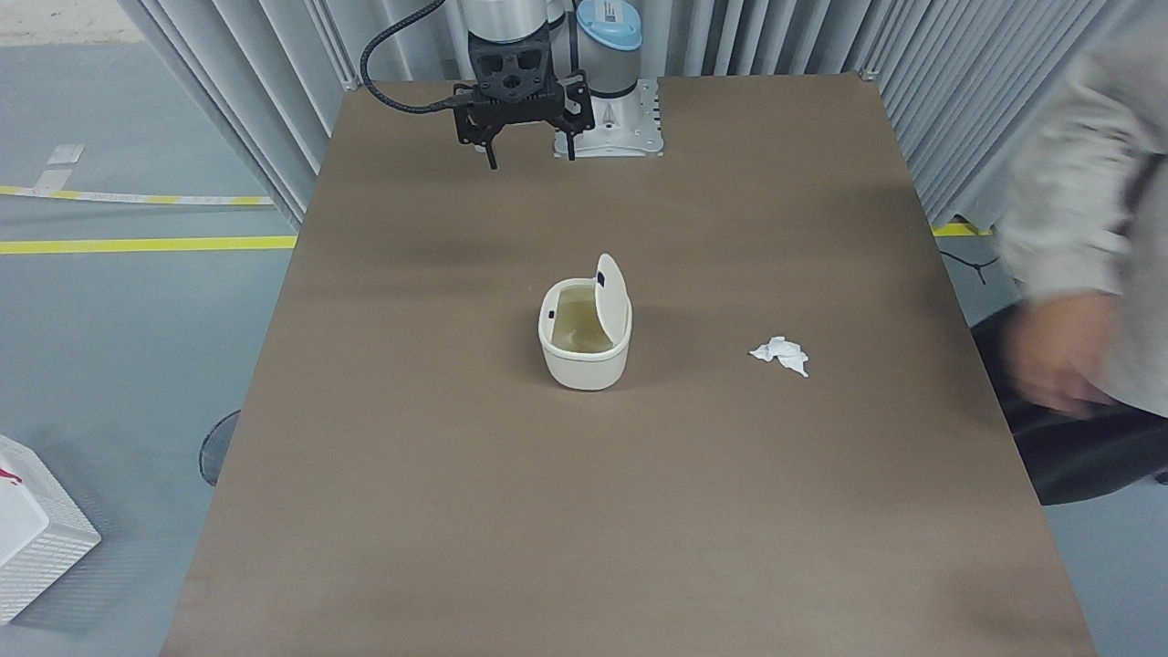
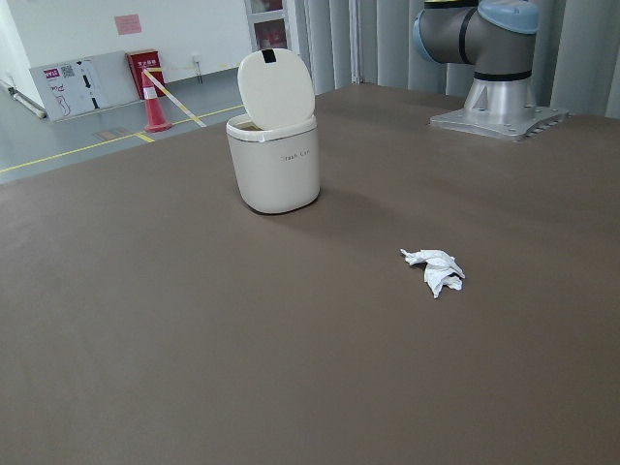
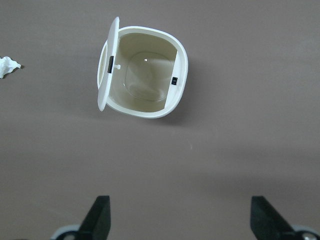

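Observation:
A white trash can (image 1: 585, 361) stands upright near the middle of the table with its lid raised and its inside empty. It shows in the left view (image 2: 276, 170) and in the wrist view (image 3: 147, 75). A crumpled white tissue (image 1: 779, 352) lies on the table to its right, also in the left view (image 2: 436, 269) and at the wrist view's left edge (image 3: 7, 65). My gripper (image 1: 531, 153) hangs at the far end of the table, behind the can, open with nothing between its fingers. In the wrist view its two fingertips sit wide apart at the bottom.
The brown tabletop (image 1: 613, 504) is otherwise clear. The arm's base plate (image 1: 624, 131) is at the far edge. A person (image 1: 1084, 274), slightly blurred, is beside the table's right edge. Floor and a white box (image 1: 33, 526) are off the table to the left.

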